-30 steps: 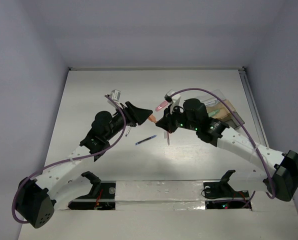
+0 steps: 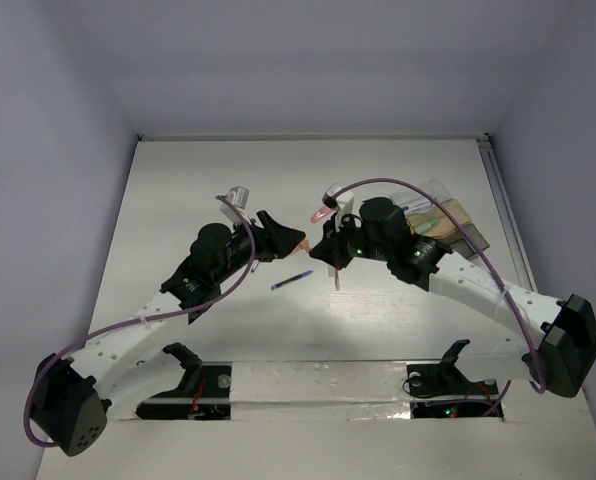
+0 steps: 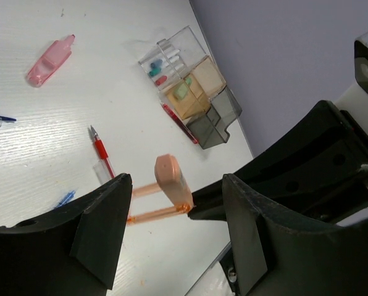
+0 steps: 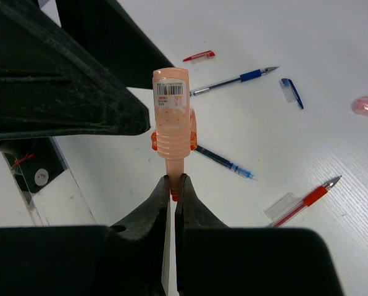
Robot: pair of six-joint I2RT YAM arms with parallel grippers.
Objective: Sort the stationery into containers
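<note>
My right gripper is shut on an orange utility knife (image 4: 171, 111), held upright in the right wrist view. My left gripper is part open with the knife's orange end between and beyond its fingertips. Loose on the table lie a red pen (image 3: 99, 148), a blue pen (image 2: 291, 280), a red cap (image 4: 199, 57), a blue cap (image 4: 292, 92) and a pink item (image 3: 49, 60). The containers (image 3: 196, 92) at the right hold some small items.
Both arms meet above the table's middle. The white table (image 2: 198, 170) is clear at the back left. A wall (image 2: 558, 200) stands beyond the containers on the right.
My left gripper has moved right since about a second ago, closer to the knife. The right arm has shifted slightly.
</note>
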